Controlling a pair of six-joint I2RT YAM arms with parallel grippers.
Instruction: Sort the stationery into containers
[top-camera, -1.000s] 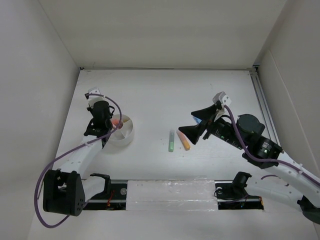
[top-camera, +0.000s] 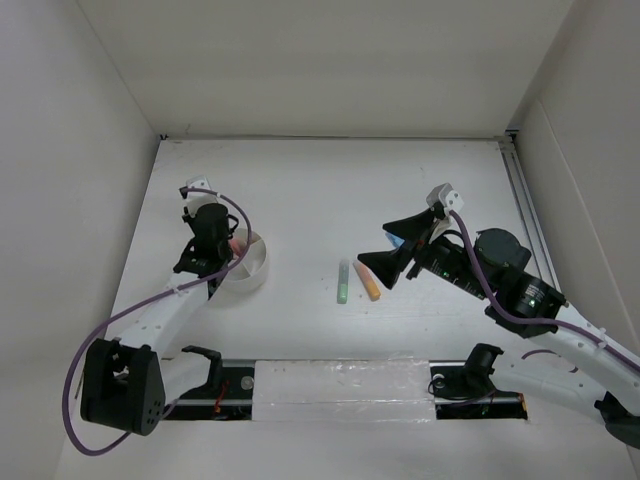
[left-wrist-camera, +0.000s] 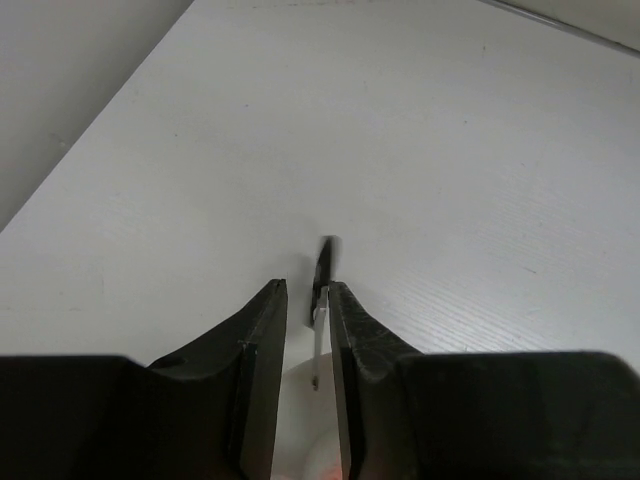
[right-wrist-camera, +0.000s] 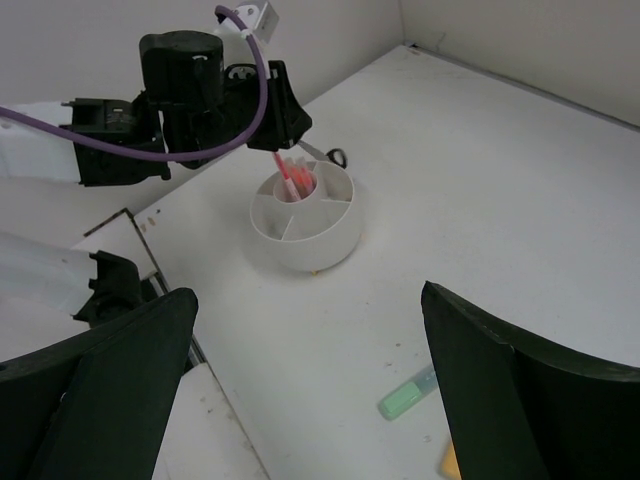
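In the left wrist view my left gripper is shut on a pair of scissors (left-wrist-camera: 320, 310), seen nearly edge-on with the dark handle pointing away. The right wrist view shows their black handle (right-wrist-camera: 338, 157) sticking out past that gripper, above the back of the round white divided container (right-wrist-camera: 318, 240). Red and pink items (right-wrist-camera: 297, 180) stand in its centre cup. A green-and-clear item (top-camera: 343, 282) and an orange one (top-camera: 367, 281) lie mid-table. My right gripper (top-camera: 375, 243) is open, empty, above and beside them. A blue item (top-camera: 394, 240) shows partly behind its fingers.
Walls enclose the table on the left, right and back. Free table surface (top-camera: 320, 200) spreads between the container and the right arm. A clear plastic sheet (top-camera: 340, 390) covers the front edge between the arm bases.
The right arm and the items on the table have stayed put.
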